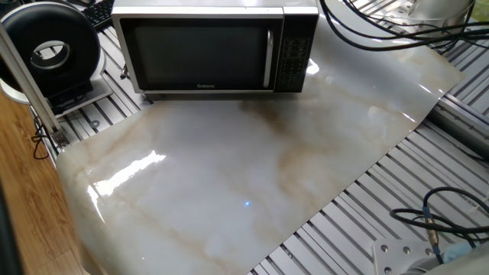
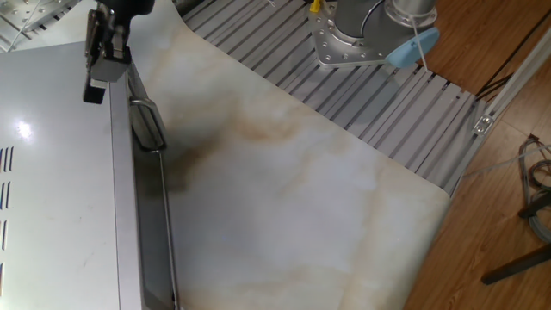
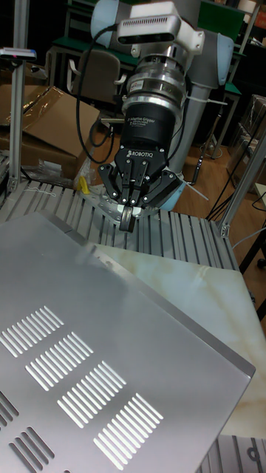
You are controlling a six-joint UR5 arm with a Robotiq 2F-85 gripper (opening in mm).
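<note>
A silver and black microwave [image 1: 202, 53] stands at the back of the marbled sheet, its door closed and its vertical handle [image 1: 268, 58] on the right of the door. From above, its grey top [image 2: 56, 172] fills the left side, with the handle [image 2: 148, 125] jutting from the front. My black gripper [image 3: 130, 219] points downward beyond the microwave's top edge in the third view. Its fingers come together there, and nothing shows between them. Another view has the gripper [image 2: 97, 82] over the microwave's front top edge, near the handle; contact cannot be judged. It is out of frame in the first view.
The marbled sheet [image 1: 221, 168] in front of the microwave is bare. A round black object [image 1: 50, 53] on a stand is at the left. Black cables [image 1: 412, 34] hang at the upper right, and more cables [image 1: 439, 221] lie at the lower right.
</note>
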